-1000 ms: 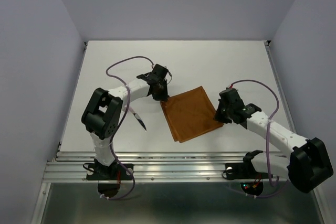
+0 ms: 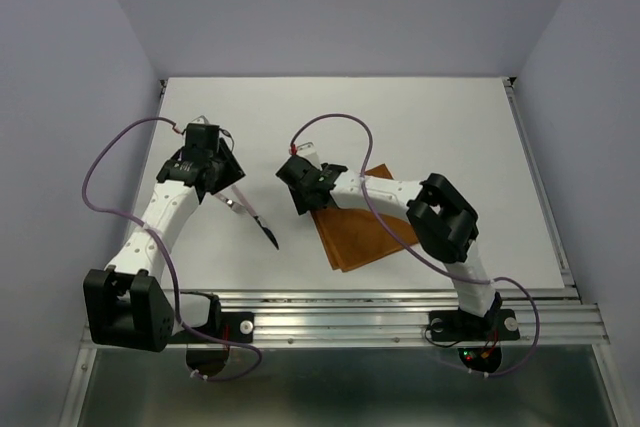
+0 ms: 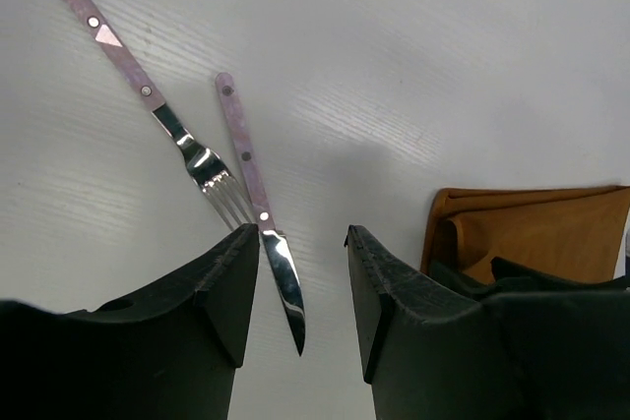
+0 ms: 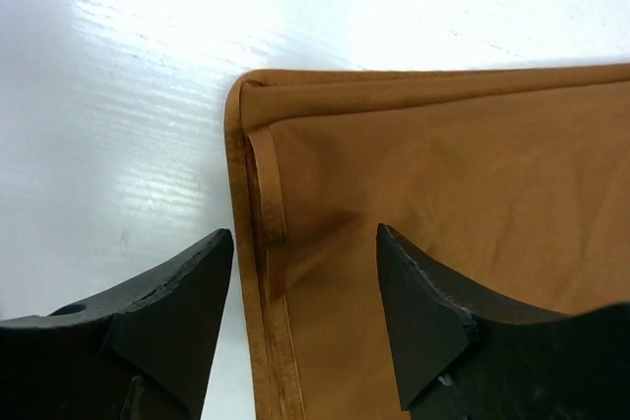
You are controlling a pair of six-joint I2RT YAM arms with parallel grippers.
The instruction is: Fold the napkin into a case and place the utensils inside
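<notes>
The brown napkin [image 2: 362, 239] lies folded on the table, its open layered edge [image 4: 271, 213] toward the left. Over that edge my right gripper is open, fingers apart above the cloth and the bare table. To the left lie a fork [image 3: 205, 161] and a knife [image 3: 254, 179], both with pinkish handles; the fork's tines rest beside the knife where handle meets blade. My left gripper hovers above them, part open, with nothing between its fingers. In the top view the left arm hides part of both utensils.
The white table [image 2: 430, 117] is clear behind and to the right of the napkin. A metal rail [image 2: 330, 297] runs along the front edge, and grey walls [image 2: 580, 147] flank the table. Cables loop above both arms.
The left gripper has moved left from the napkin's left edge to over the utensils. The right gripper has come left from the napkin's right corner to its left edge. The napkin has stayed put.
</notes>
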